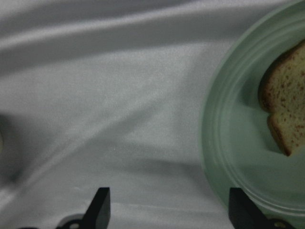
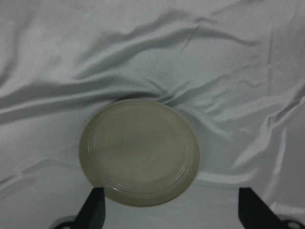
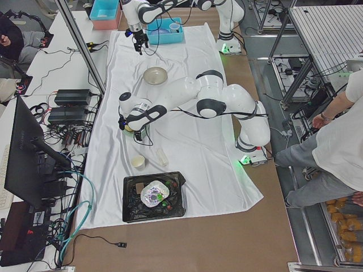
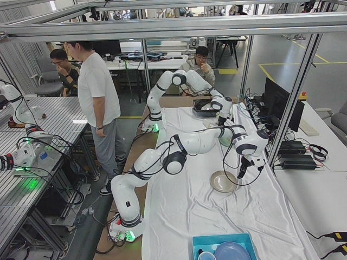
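In the left wrist view a pale green plate point(image 1: 224, 133) holds a slice of bread point(image 1: 286, 95). My left gripper hangs open above the cloth at the plate's left edge, nothing between its fingers; in the camera left view it partly hides the plate. My right gripper is open and empty above a beige plate point(image 2: 138, 148), which lies bare on the white cloth.
A blue bin point(image 4: 220, 241) with dishes is at one end. A black tray point(image 3: 130, 204) with a bowl is at the other, near a cream cup point(image 3: 138, 161) and a small pale item point(image 3: 161, 157). People stand or sit beside the frames.
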